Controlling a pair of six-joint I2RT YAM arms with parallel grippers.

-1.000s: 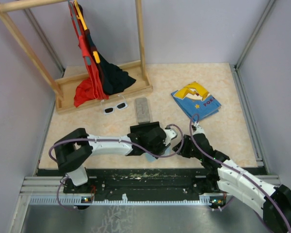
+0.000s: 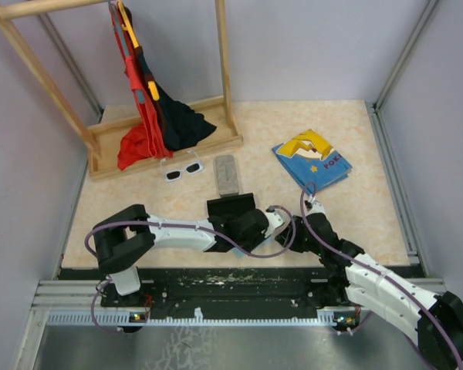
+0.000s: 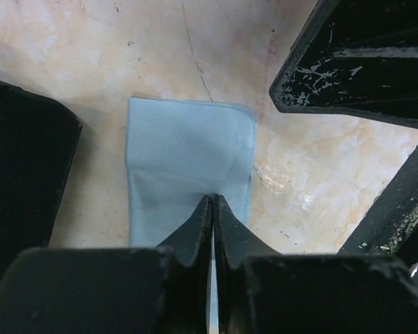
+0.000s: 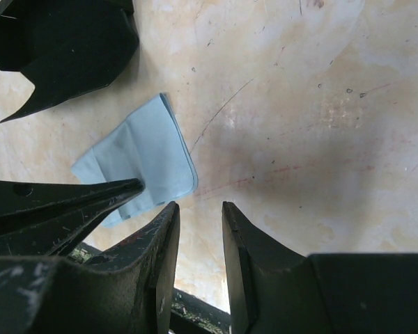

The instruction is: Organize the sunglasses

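A light blue cloth (image 3: 188, 142) lies flat and creased on the table, its far corners free. Over it, the left gripper points down with its fingertips nearly together; whether any cloth is between them is unclear. The right wrist view shows the left gripper's dark finger (image 4: 125, 188) against the cloth (image 4: 157, 149). My right gripper stands open beside the cloth, empty. In the top view, white-framed sunglasses (image 2: 173, 176) with dark lenses rest folded open on the table, and an open black case (image 2: 230, 205) stands just behind the left gripper.
A grey case (image 2: 226, 175) lies behind the black one. At the back left stands a wooden rack (image 2: 235, 142) hung with red and dark clothes. A blue and yellow folded cloth (image 2: 315, 156) lies back right. Both grippers are close together; the right side is clear.
The left arm has shifted slightly towards the table's front edge and to the right, over the cloth. The right arm, sunglasses and case look unmoved.
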